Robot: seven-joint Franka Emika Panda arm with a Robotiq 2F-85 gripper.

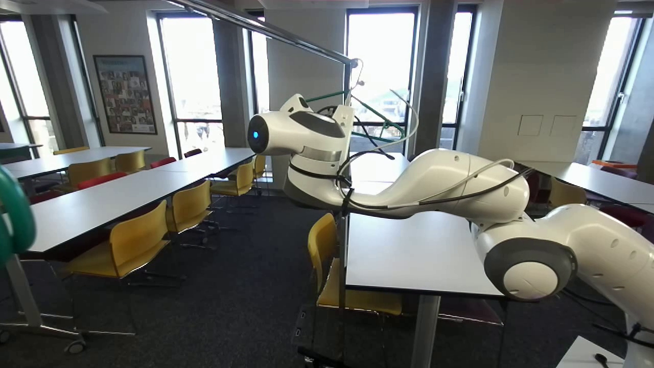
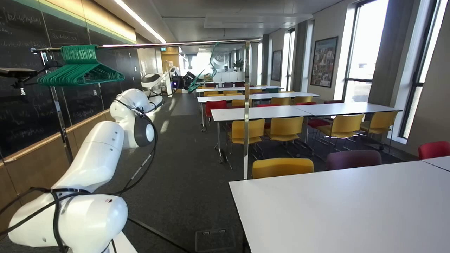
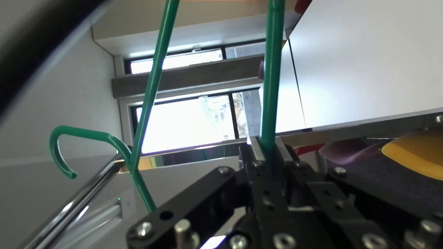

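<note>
A green plastic hanger (image 3: 154, 79) is in my gripper, whose fingers are shut on one of its straight bars. In the wrist view its open hook (image 3: 79, 132) points left, close to the end of a metal rail (image 3: 79, 199); whether they touch I cannot tell. In exterior view 1 the arm's wrist partly hides the hanger (image 1: 383, 122), which is tilted beside the rail's end, and the fingers are hidden. Exterior view 2 shows the hanger (image 2: 212, 63) small, below the rail (image 2: 168, 44), with the dark gripper (image 2: 188, 80) beside it.
Several green hangers (image 2: 80, 69) hang bunched at the rail's other end. A metal upright (image 2: 246, 114) supports the rail near my gripper. Loose cables run along the arm. White tables (image 1: 423, 251) and yellow chairs (image 1: 141, 239) stand around; open floor lies between them.
</note>
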